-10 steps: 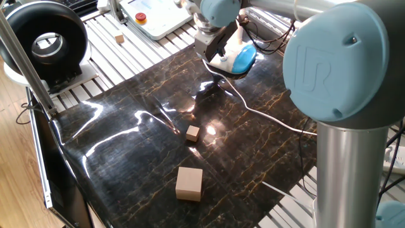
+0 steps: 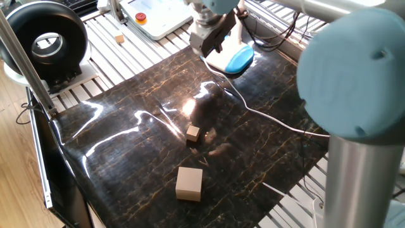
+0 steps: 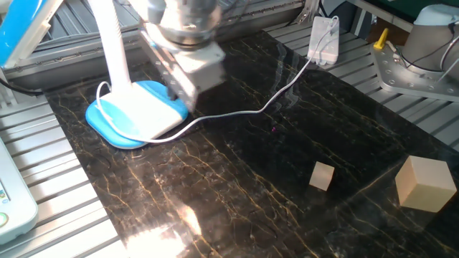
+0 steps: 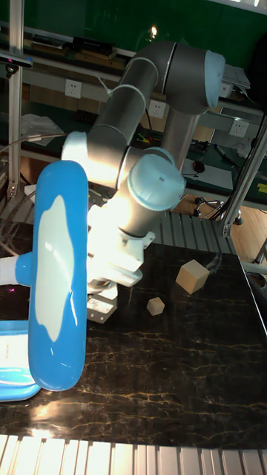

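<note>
A small wooden cube (image 2: 193, 133) lies on the dark marbled tabletop (image 2: 139, 164), and a larger wooden block (image 2: 189, 183) sits a short way from it, the two apart. Both also appear in the second exterior view, the small cube (image 3: 321, 176) left of the larger block (image 3: 425, 184). My gripper (image 2: 212, 45) hangs over the far part of the table beside the blue-and-white lamp base, well away from both cubes. In the second view the gripper (image 3: 185, 92) is blurred, and its finger gap cannot be made out. In the third view, the lamp head hides part of the area beside it.
The blue-and-white lamp base (image 3: 143, 115) stands close to the gripper. A white cable (image 2: 272, 118) runs across the table. A black ring-shaped device (image 2: 44, 44) and a white panel with a red button (image 2: 140, 17) lie beyond the table's edge. The table's near left is clear.
My arm has shifted, its large blue joint cap moving right in the first view. The gripper has moved slightly up and left there. Both wooden cubes stay where they were.
</note>
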